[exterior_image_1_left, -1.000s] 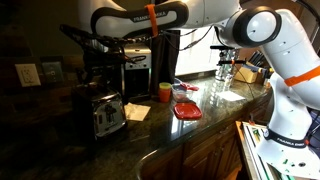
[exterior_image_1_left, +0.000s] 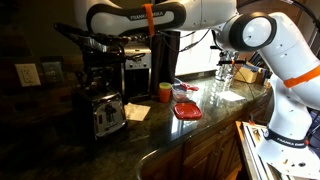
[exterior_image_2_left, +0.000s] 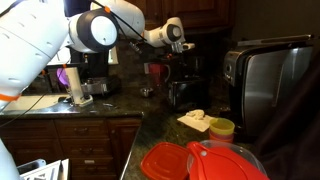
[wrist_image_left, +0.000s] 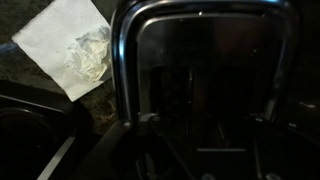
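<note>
A toaster (exterior_image_1_left: 101, 115) with a metal end and dark sides stands on the dark counter, close to the back wall. It also shows as a dark toaster (exterior_image_2_left: 186, 95) at the back of the counter in the second exterior view. My gripper (exterior_image_1_left: 88, 66) hangs just above it, pointing down. In the wrist view the toaster's glossy black top (wrist_image_left: 205, 55) with its shiny rim fills the middle and right. The fingers are dark against it at the bottom, so their opening and anything between them is too dark to make out.
A white paper napkin (wrist_image_left: 62, 40) with something pale and crumpled on it lies beside the toaster. A taller silver appliance (exterior_image_2_left: 275, 85) stands nearby. Further along are a yellow-green cup (exterior_image_2_left: 221, 130) and a red tray (exterior_image_1_left: 187, 111). The counter in front of the toaster is clear.
Over the last second my gripper and wrist have shifted slightly upward above the toaster. The toaster, napkin and other items have stayed in place.
</note>
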